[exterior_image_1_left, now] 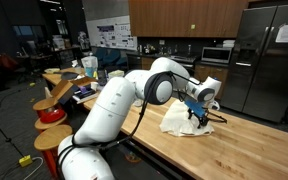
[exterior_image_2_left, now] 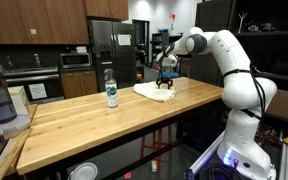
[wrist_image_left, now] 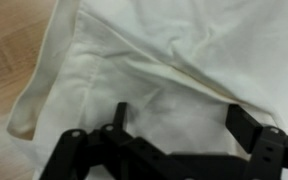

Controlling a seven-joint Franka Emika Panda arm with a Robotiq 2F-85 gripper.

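Observation:
A white cloth [exterior_image_1_left: 176, 119] lies spread and wrinkled on the wooden table [exterior_image_1_left: 199, 150]. My gripper [exterior_image_1_left: 195, 122] points down over the cloth's right part. Seen from the wrist, the cloth [wrist_image_left: 174, 70] fills most of the view, with a raised fold running diagonally and an edge turned over at the left. The gripper is open there, its two dark fingertips wide apart and only cloth below them. Whether the fingertips touch the fabric cannot be told. In the second exterior view the cloth [exterior_image_2_left: 149, 91] lies at the table's far end, under the gripper [exterior_image_2_left: 162, 86].
A bottle [exterior_image_2_left: 111, 89] stands on the table, well away from the cloth. Bare wood stretches along the rest of the tabletop. Orange stools [exterior_image_1_left: 52, 138] stand beside the table on the left. A tall fridge [exterior_image_1_left: 269, 65] is in the background.

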